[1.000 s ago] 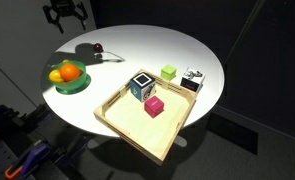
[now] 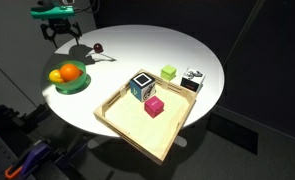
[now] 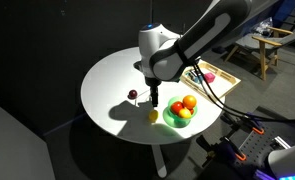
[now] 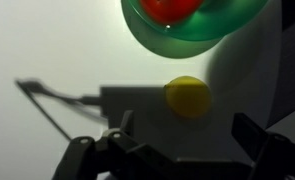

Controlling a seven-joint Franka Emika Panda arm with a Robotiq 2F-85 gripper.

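A yellow round fruit point(image 4: 188, 97) lies on the white table beside the green bowl point(image 4: 191, 47). In the second exterior view, this yellow fruit point(image 3: 153, 116) rests just left of the bowl point(image 3: 177, 124). My gripper is open above the table, its fingers wide apart with nothing between them. The wrist view shows the fruit just ahead of the gap between the fingertips. In the first exterior view my gripper point(image 2: 61, 39) hangs at the far left, beyond the bowl point(image 2: 75, 86). An orange fruit point(image 2: 70, 72) and a red fruit point(image 3: 175, 107) sit in the bowl.
A dark red ball point(image 2: 98, 48) stands on the table farther off. The wooden tray point(image 2: 122, 122) holds a patterned cube point(image 2: 142, 86) and a pink cube point(image 2: 154, 106). A green block point(image 2: 168, 72) and a black-and-white box point(image 2: 192, 79) sit near it. The table's middle is partly covered by the tray.
My gripper has come down closer to the table at the far left, staying open. The bowl, ball, tray and cubes have not visibly moved.
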